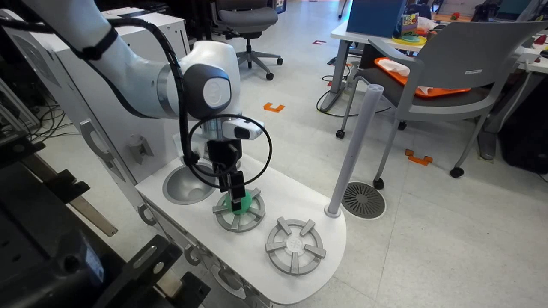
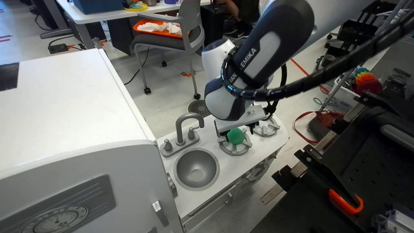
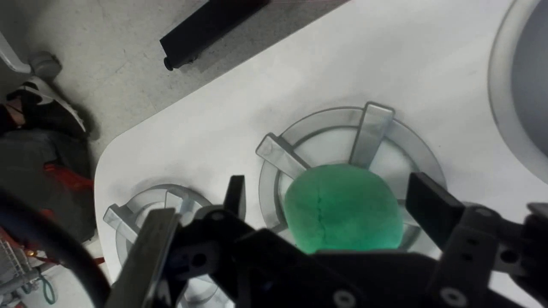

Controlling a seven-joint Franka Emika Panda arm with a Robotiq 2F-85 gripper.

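A green ball (image 1: 245, 203) rests on the grey burner ring (image 1: 236, 223) nearer the sink. In exterior view 2 the same green ball (image 2: 235, 136) shows in front of my lowered hand. My gripper is open, its black fingers apart on either side of the ball in the wrist view. White countertop shows between the left fingertip and the ball; the right fingertip (image 3: 430, 205) is close to the ball's edge. The ball's lower part in that view is hidden by the gripper's body.
The sink bowl (image 2: 196, 169) lies beside this burner, with a curved faucet (image 2: 180, 130) behind it. A second burner (image 1: 294, 247) sits empty near the rounded counter end. A tall grey post (image 1: 354, 154) rises from the counter's back edge. The white cabinet (image 2: 73, 97) borders the sink side.
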